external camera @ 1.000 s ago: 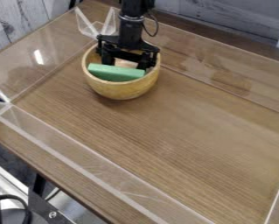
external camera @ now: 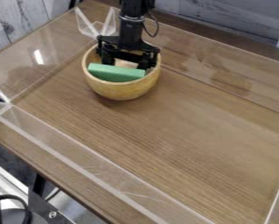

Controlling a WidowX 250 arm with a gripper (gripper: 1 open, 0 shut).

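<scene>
A wooden bowl (external camera: 121,91) sits on the table in the upper middle of the camera view, holding a green block (external camera: 115,73) that lies slanted inside it. The black gripper (external camera: 125,56) is down at the bowl's back, just behind the green block; its fingers are dark and crowded against the bowl, so whether they are open or shut, or touch anything, I cannot tell.
A wooden table (external camera: 177,157) stretches clear to the right and front. A clear plastic item stands behind the bowl at the left. Cables show at the lower left edge.
The gripper and bowl are almost unmoved; at most a very slight shift shows.
</scene>
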